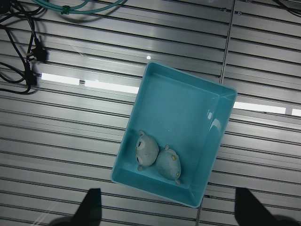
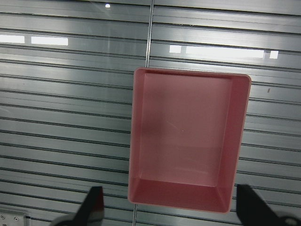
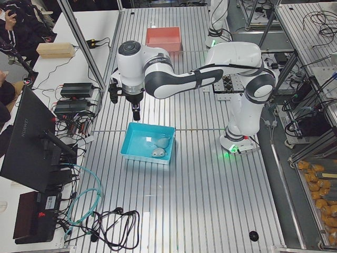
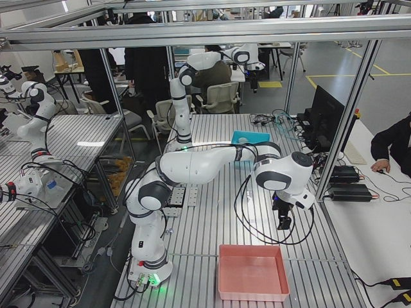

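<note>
A teal bin (image 1: 175, 102) holds two small pale plush toys, one (image 1: 146, 150) beside the other (image 1: 168, 165), near one end. My left gripper (image 3: 136, 113) hangs above the bin; in the left wrist view its two fingers sit far apart at the lower edge, open and empty. An empty pink bin (image 2: 182, 132) lies below my right gripper (image 4: 282, 221), whose fingers also stand wide apart in the right wrist view with nothing between them.
The slatted metal table (image 3: 200, 200) is largely clear around both bins. Black and teal cables (image 3: 113, 229) lie at one edge, beside a monitor (image 3: 29, 139). Frame posts and power units line that side.
</note>
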